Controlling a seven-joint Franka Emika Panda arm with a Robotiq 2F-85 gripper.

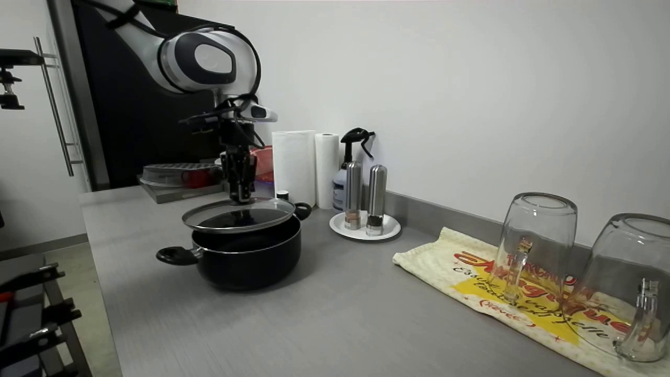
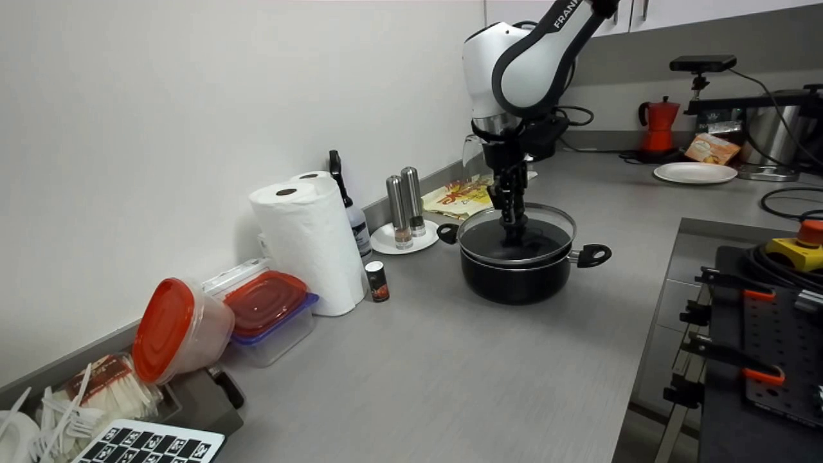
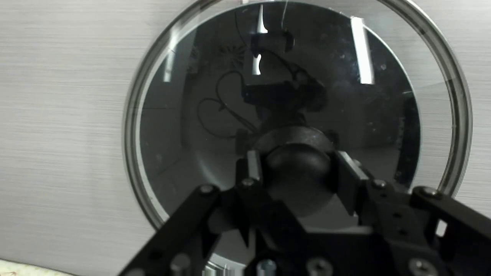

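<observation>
A round glass lid with a metal rim hangs slightly tilted just above the black pot. In the first exterior view a dark gap shows between the lid and the pot's near rim, and the lid sits a little to the left and back. My gripper points straight down, shut on the lid's black knob. The wrist view has the knob between both fingers, with the lid's glass spread out below. From the second exterior view, the lid covers most of the pot; whether they touch cannot be told there.
Behind the pot stand paper towel rolls, a spray bottle and a white plate with two grinders. A small spice jar is near the rolls. Two glass mugs rest upside down on a cloth. The front counter is clear.
</observation>
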